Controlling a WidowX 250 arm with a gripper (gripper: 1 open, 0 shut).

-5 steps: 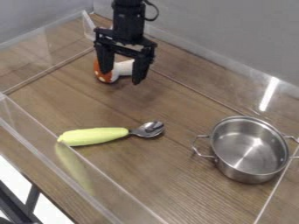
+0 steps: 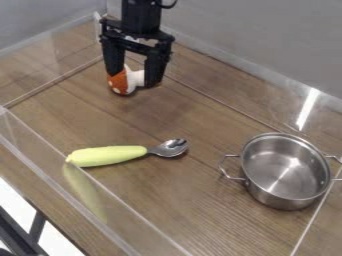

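My black gripper [image 2: 134, 62] hangs open at the upper middle, its two fingers apart, just above and around an orange and white object [image 2: 120, 82] lying on the wooden table. Whether anything touches the fingers is unclear. A pale yellow-green oblong item [image 2: 104, 156], like corn or a squash, lies at the lower left, with a metal spoon [image 2: 168, 148] at its right end.
A steel pot [image 2: 283, 172] with two side handles stands at the right. Clear walls edge the table [image 2: 201, 100] at the left and back. The middle of the table is free.
My gripper has risen and moved slightly to the left over the last second. The objects on the table look to be in the same places.
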